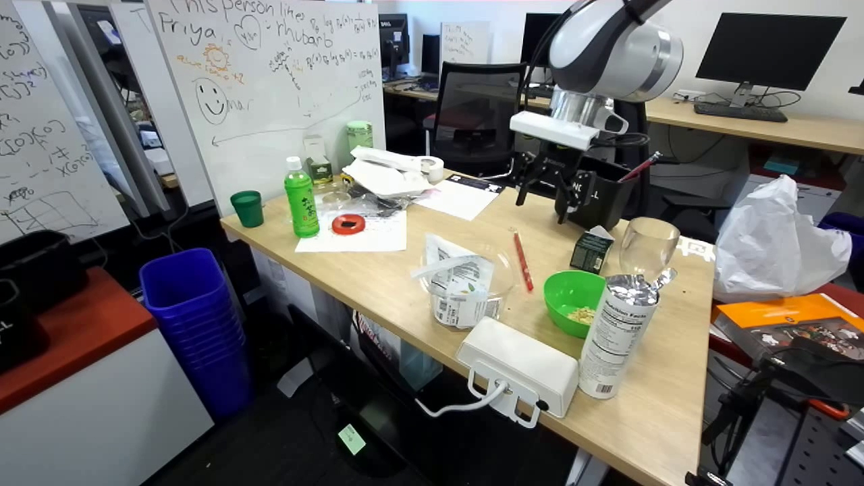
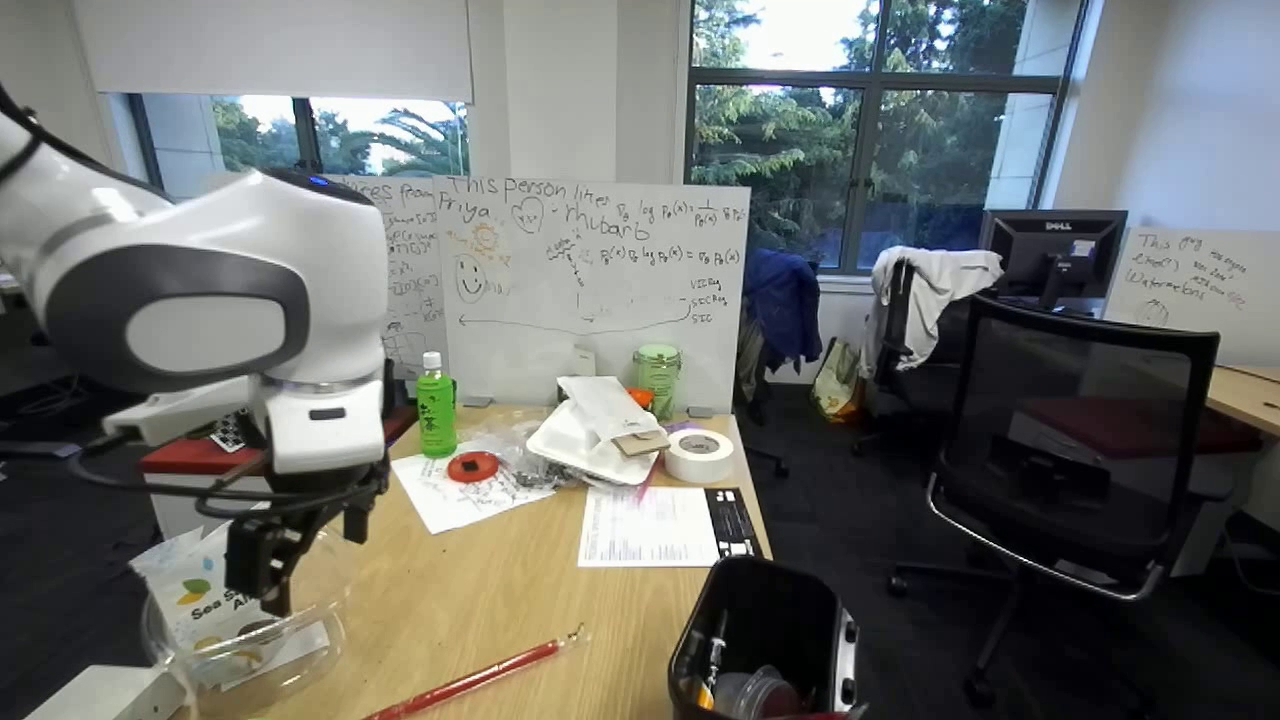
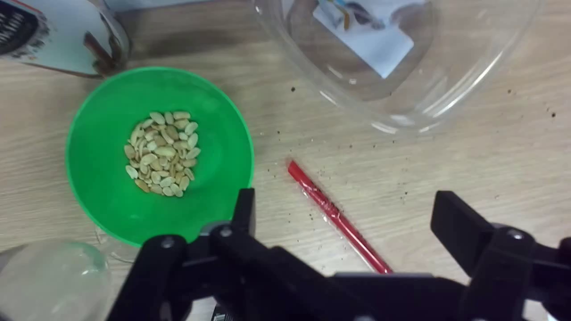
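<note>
My gripper is open with nothing between its fingers. Seen from the wrist, a red straw-like stick [image 3: 342, 224] lies on the table below the gap, well beneath the fingertips. In exterior view 1, the gripper [image 1: 541, 207] hangs in the air in front of the black bin [image 1: 603, 206], above the stick [image 1: 523, 260]. A green bowl [image 3: 214, 139] holding pale nuts or seeds stands left of the stick in the wrist view. A clear plastic container [image 3: 455, 101] with a packet inside sits at the top.
Close to the bowl are a tall printed can [image 1: 615, 344], a clear wine glass [image 1: 648, 246] and a small dark box [image 1: 591, 252]. A white device [image 1: 518, 364] occupies the front edge. Farther left stand a green bottle [image 1: 302, 202] and red tape [image 1: 348, 224]. Mid-table is mostly clear.
</note>
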